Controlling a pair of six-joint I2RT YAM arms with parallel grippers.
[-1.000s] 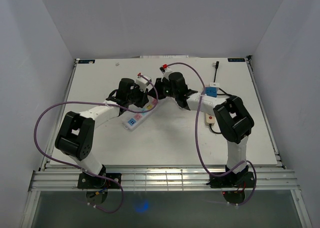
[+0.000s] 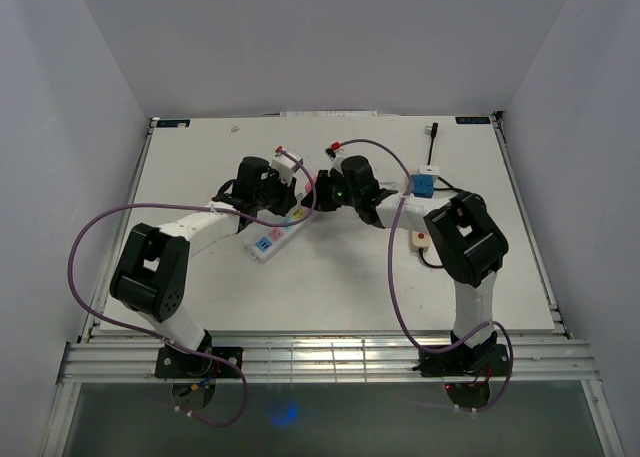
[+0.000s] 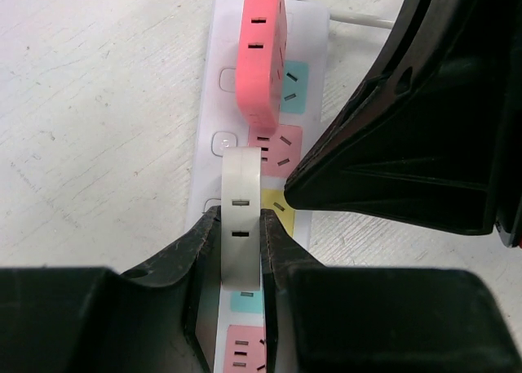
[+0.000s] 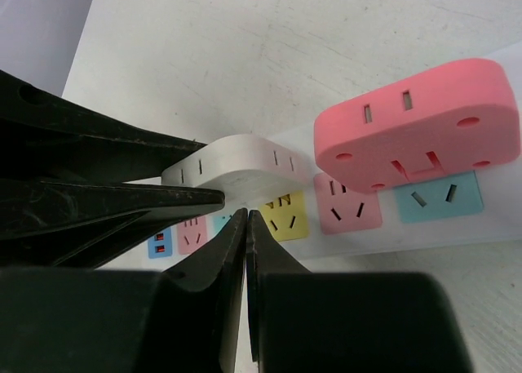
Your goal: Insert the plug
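My left gripper is shut on a slim white plug (image 3: 241,246), one finger on each side of it. That plug (image 4: 253,162) stands over the power strip near the yellow socket (image 4: 285,216); whether its prongs are in a socket cannot be told. The white power strip (image 2: 263,247) lies slanted on the table with blue, pink and yellow sockets. A pink plug (image 4: 416,120) stands on the strip beyond the white one. My right gripper is shut close beside the white plug, with nothing visible between its fingertips.
At the right of the table, a blue-and-white block (image 2: 424,184) and a small white box with a red button (image 2: 420,240) lie near the right arm. A black plug on a cord (image 2: 433,132) lies behind. The front middle is bare.
My right gripper has moved a little toward the table's front and right, beside the strip. The left arm and the strip look unmoved.
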